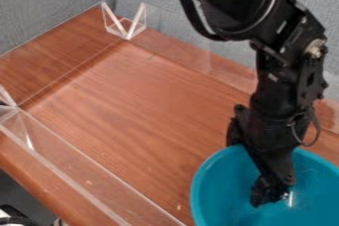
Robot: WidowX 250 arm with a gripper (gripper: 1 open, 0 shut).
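Note:
My black gripper [276, 182] reaches down into a teal bowl [215, 192] at the lower right of the camera view, its fingertips inside the bowl's rim. The dark fingers overlap one another, and the space between them is hard to make out, though they look apart. The bowl is partly cut off by the frame edge and partly hidden behind the gripper.
The wooden table [126, 101] is mostly bare at the centre and left. Clear plastic walls run along its edges, with white corner brackets [126, 24] at the back left. A grey padded wall stands behind.

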